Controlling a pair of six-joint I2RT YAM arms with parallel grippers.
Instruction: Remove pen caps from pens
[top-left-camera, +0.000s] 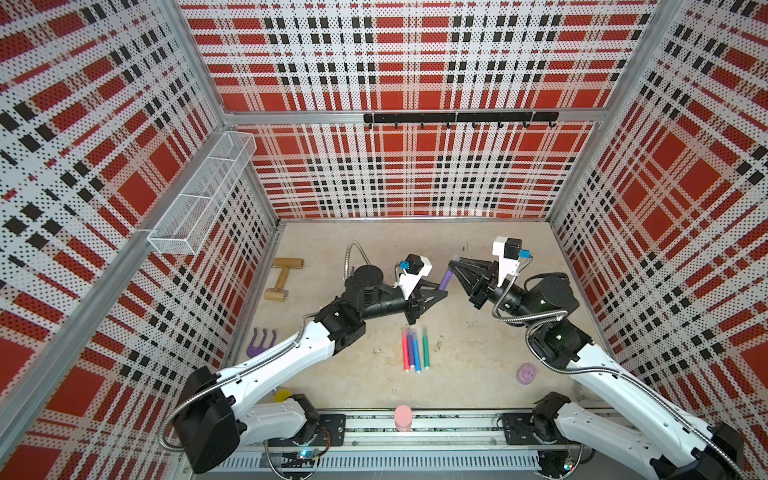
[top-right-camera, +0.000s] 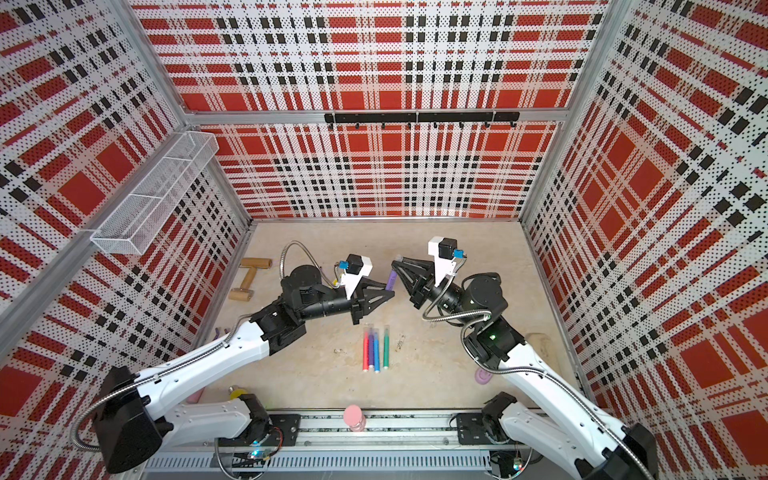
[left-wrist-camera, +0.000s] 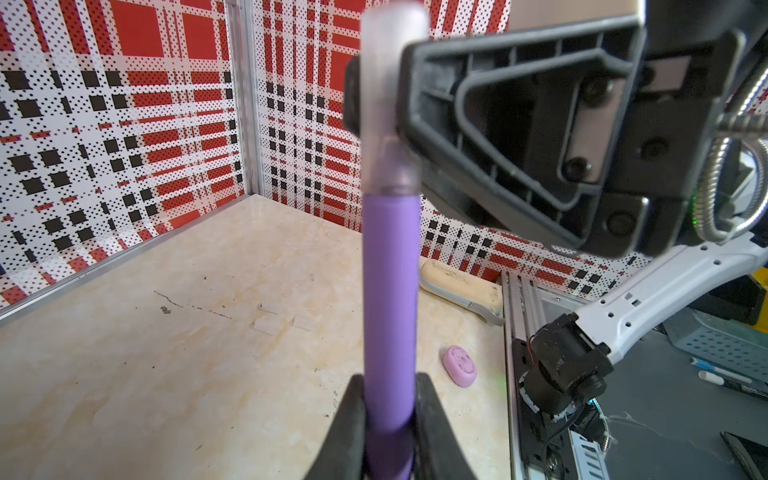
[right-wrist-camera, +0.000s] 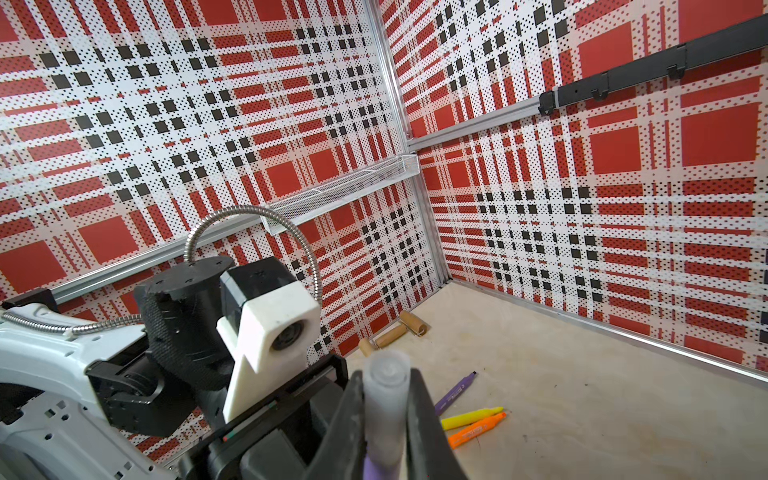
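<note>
A purple pen (left-wrist-camera: 390, 280) with a clear, whitish cap (left-wrist-camera: 385, 96) stands between the two arms, the cap on its upper end. My left gripper is shut on the purple barrel low down. Around the cap, my right gripper is shut, with the cap's round tip showing between its fingers. Cap and barrel meet without a visible gap in the left wrist view. On the table in front lie several capped pens side by side: a red pen (top-left-camera: 405, 352), blue pens (top-left-camera: 416, 352) and a green pen (top-left-camera: 425, 348).
Behind the left arm, an uncapped-looking purple pen (right-wrist-camera: 456, 392), a yellow pen (right-wrist-camera: 472, 417) and an orange pen (right-wrist-camera: 476, 430) lie on the table. A wooden mallet (top-left-camera: 281, 280) and purple fork-like piece (top-left-camera: 260, 344) sit at left, a pink disc (top-left-camera: 525, 373) at right.
</note>
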